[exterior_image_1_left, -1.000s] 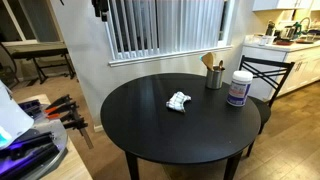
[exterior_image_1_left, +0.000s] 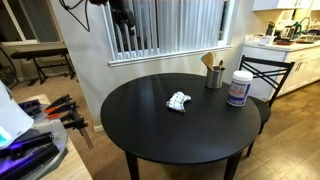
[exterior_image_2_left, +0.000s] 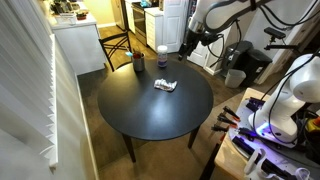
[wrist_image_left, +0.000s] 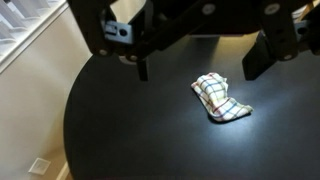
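A crumpled white cloth with a coloured check pattern (wrist_image_left: 221, 98) lies on the round black table (exterior_image_1_left: 150, 128). From exterior view 1 the same cloth (exterior_image_1_left: 178, 102) sits near the table's middle, and from exterior view 2 the cloth (exterior_image_2_left: 165, 85) shows as a small pale heap. My gripper is open, its dark fingers (wrist_image_left: 137, 48) wide apart with nothing between them. It hangs well above the table, clear of the cloth, which appears beyond the gap in the wrist view.
A metal cup of wooden utensils (exterior_image_1_left: 214, 76) and a white lidded tub with a purple label (exterior_image_1_left: 239, 89) stand at the table's far side. A black chair (exterior_image_1_left: 268, 80) is behind them. Much of the tabletop is bare.
In exterior view 1 my gripper has come down and to the right from the upper left, nearer the table. The cloth, cup and tub have stayed where they were.
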